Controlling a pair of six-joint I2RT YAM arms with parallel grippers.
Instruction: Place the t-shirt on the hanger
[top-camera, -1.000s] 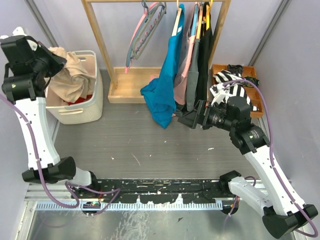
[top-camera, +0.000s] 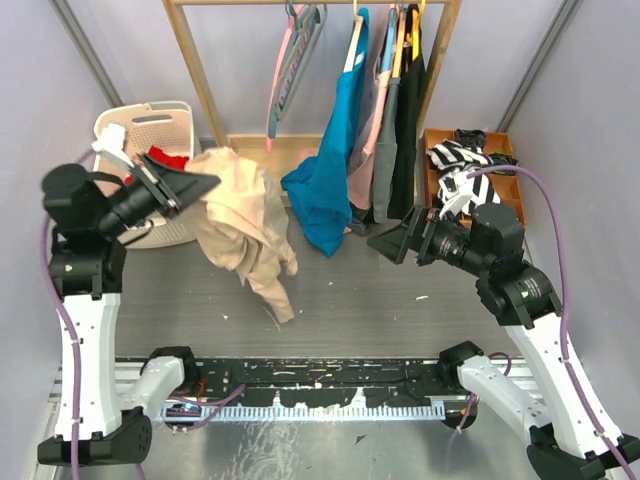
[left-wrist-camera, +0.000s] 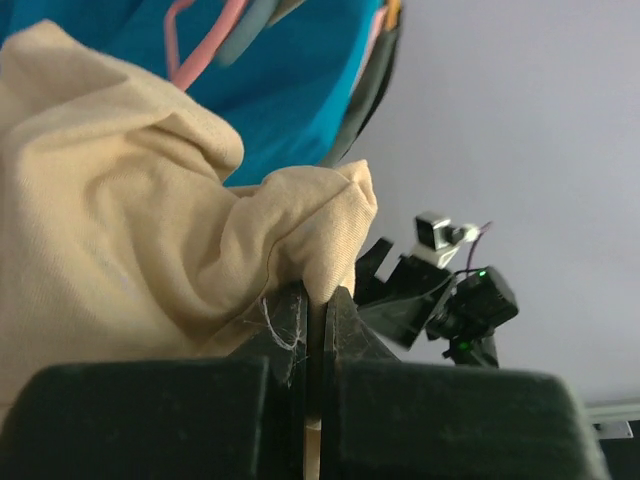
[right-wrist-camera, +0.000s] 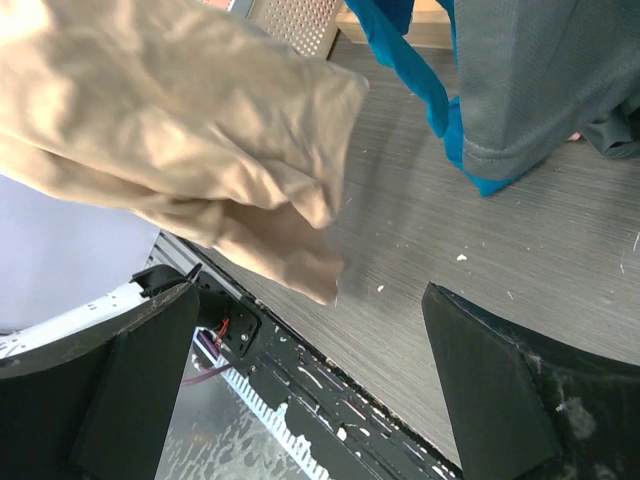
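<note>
A beige t-shirt (top-camera: 245, 215) hangs bunched from my left gripper (top-camera: 212, 182), in front of the rack and clear of the basket. In the left wrist view my left gripper is shut on a pinched fold of the beige cloth (left-wrist-camera: 120, 220). Empty hangers (top-camera: 290, 70), pink and grey, dangle from the rail on the rack's left. My right gripper (top-camera: 385, 245) is open near the hanging clothes. The right wrist view shows its fingers (right-wrist-camera: 500, 390) wide apart with nothing between, while the beige cloth (right-wrist-camera: 230, 130) hangs beyond them at upper left.
A cream basket (top-camera: 150, 110) holding red cloth stands at the left, partly behind my left arm. A blue garment (top-camera: 325, 190) and several other clothes hang on the rack (top-camera: 192, 70). On the right is a wooden box (top-camera: 505, 190) of striped clothing. The middle floor is open.
My left gripper has lifted the t-shirt out of the basket and carried it right and forward over the floor. The basket and hangers have shifted slightly. My right arm has moved only a little.
</note>
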